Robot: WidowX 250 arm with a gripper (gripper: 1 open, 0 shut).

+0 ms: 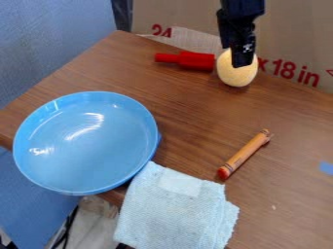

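The black gripper [240, 53] hangs at the top of the camera view, its tip over a pale yellow oval object [236, 73] standing near the back of the wooden table. Whether the gripper is open or shut, or touches that object, is unclear. A red cylinder [185, 59] lies just left of it. An orange crayon-like stick [244, 154] lies lower right.
A blue plate [85, 140] takes up the left of the table, with a folded light blue cloth [174, 210] below right of it. A cardboard wall [299, 29] stands behind. The table's centre and right are mostly clear.
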